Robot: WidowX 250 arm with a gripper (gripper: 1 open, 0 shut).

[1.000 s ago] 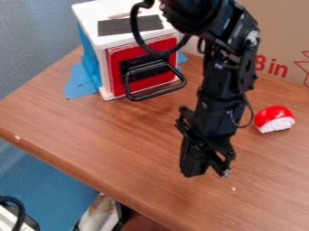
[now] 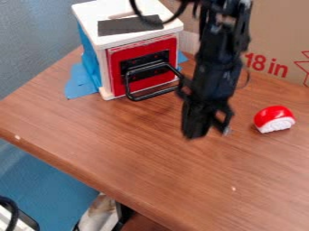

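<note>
The black robot gripper (image 2: 205, 115) is blurred, hanging over the wooden table in front of and right of a white toy oven (image 2: 111, 27) with a red front and black door handle (image 2: 150, 65). Whether its fingers are open or shut cannot be made out. A red and white object (image 2: 274, 117) lies on the table to the right of the gripper.
Blue material (image 2: 79, 83) lies beside the oven. A cardboard box (image 2: 276, 41) stands at the back right. The table (image 2: 108, 153) is clear at the front and left, with its edge dropping away at lower left.
The gripper has moved up and back in the view, toward the oven's right side. The oven and the red and white object have not visibly moved.
</note>
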